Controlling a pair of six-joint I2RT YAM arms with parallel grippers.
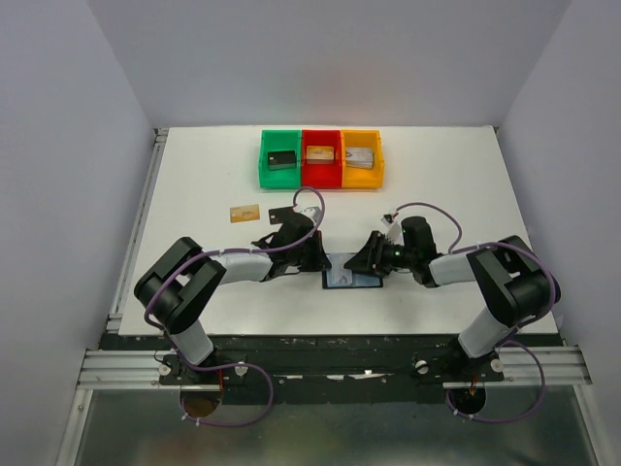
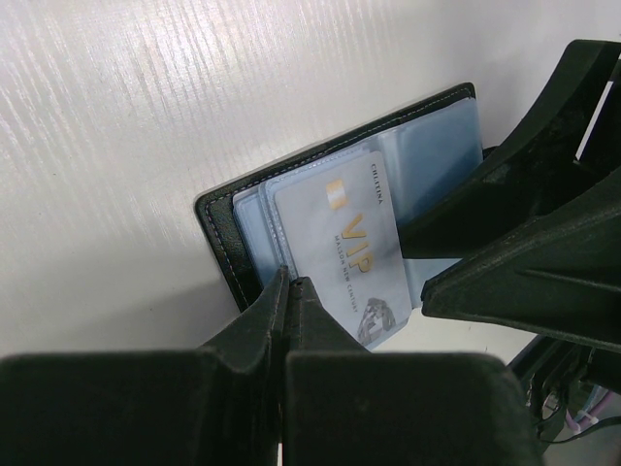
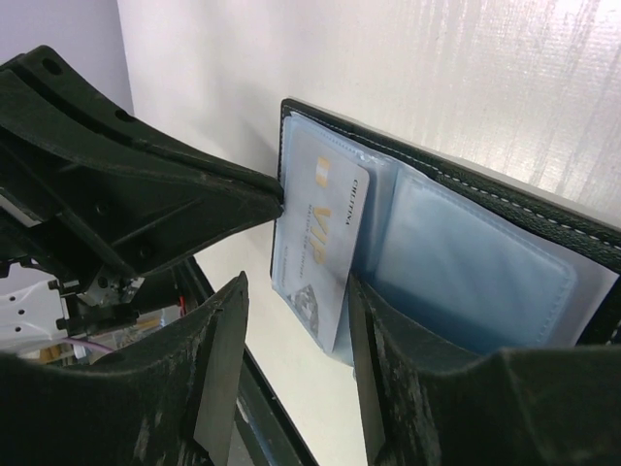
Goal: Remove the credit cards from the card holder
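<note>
The card holder (image 1: 337, 285) lies open on the white table, black-edged with clear sleeves. In its left sleeve is a pale grey card with gold VIP lettering; its right edge appears slightly raised in the right wrist view. My left gripper is shut, its tips against the holder's left side by the card, with no card visible between them. My right gripper is open above the same card, one finger to each side of its right edge. Clear pocket plastic (image 3: 461, 257) lies right of the card.
At the back stand green (image 1: 280, 179), red (image 1: 321, 176) and yellow (image 1: 363, 178) boxes with cards inside. A gold card (image 1: 245, 213) and a black card (image 1: 280, 215) lie left of centre. The table's right rear is clear.
</note>
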